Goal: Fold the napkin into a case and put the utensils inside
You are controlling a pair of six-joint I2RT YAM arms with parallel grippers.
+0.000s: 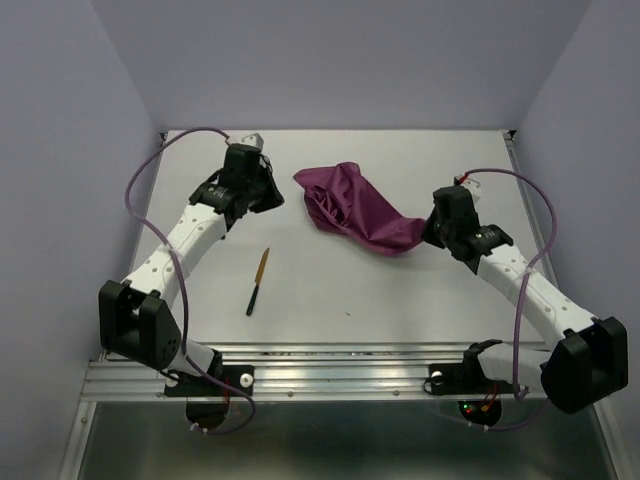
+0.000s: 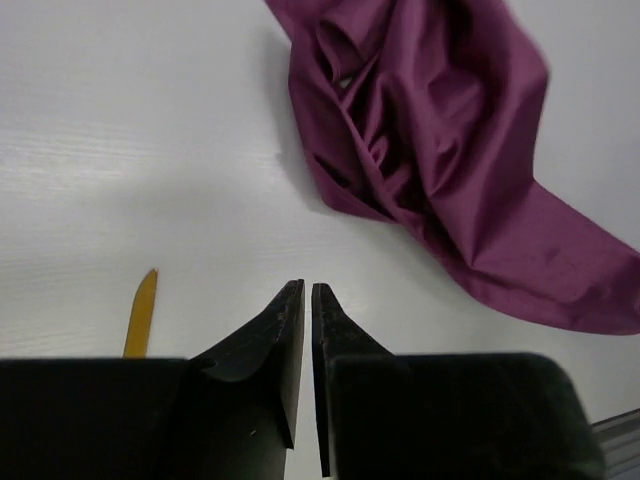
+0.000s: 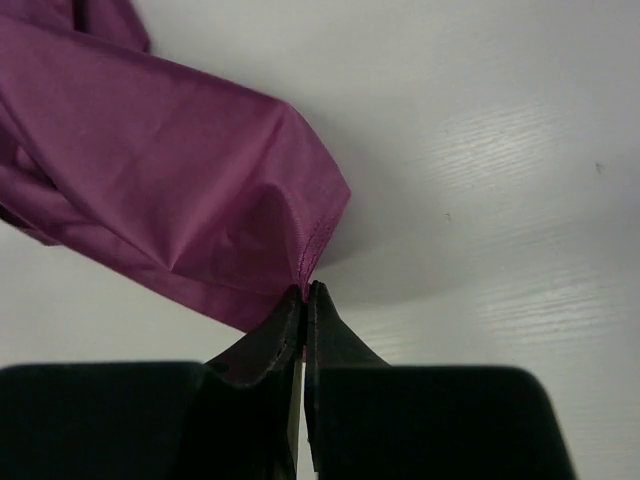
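The purple napkin (image 1: pixel 365 210) lies crumpled and bunched across the middle of the table, folds piled at its left end and a flatter tail running right. My right gripper (image 1: pixel 428 236) is shut on the napkin's right-hand corner; in the right wrist view the cloth (image 3: pixel 250 200) runs in between its fingertips. Left of the napkin hovers my left gripper (image 1: pixel 272 203), open by a narrow gap with nothing in it. Nearer the front lies a knife (image 1: pixel 258 282) with a dark handle and a yellow-brown blade, its tip also in the left wrist view.
A small dark end of another utensil (image 1: pixel 223 235) shows beside the left arm, mostly hidden by it. The table's front and right are bare. A metal rail (image 1: pixel 330 365) edges the front, and grey walls stand on the sides and at the back.
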